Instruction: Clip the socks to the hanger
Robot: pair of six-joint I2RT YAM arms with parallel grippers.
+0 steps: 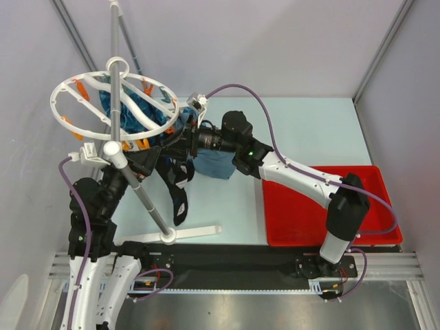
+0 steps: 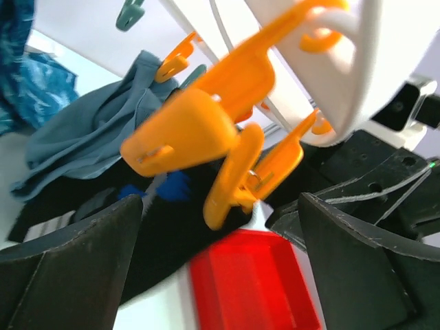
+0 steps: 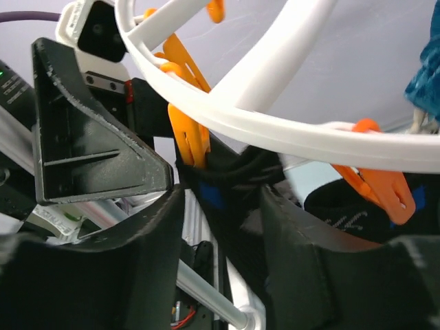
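Note:
In the right wrist view one black sock (image 3: 223, 182) hangs by its cuff from an orange clip (image 3: 187, 137) on the white hanger (image 3: 289, 134). Around that sock stand the parted fingers of my right gripper, just below the rim, with the sock loose in the gap. A second black sock (image 3: 337, 210) hangs from the orange clip to the right. My left gripper has its fingers well apart, with an orange clip visible between them. From above, the sock's foot (image 1: 180, 203) dangles below the ring, while both gripper tips are largely hidden near the rim.
Blue fabric (image 1: 141, 106) and a grey-blue cloth (image 1: 215, 163) hang around the ring. A grey pole (image 1: 115, 82) crosses in front of it. The red bin (image 1: 309, 213) at right looks empty. Open white table lies between.

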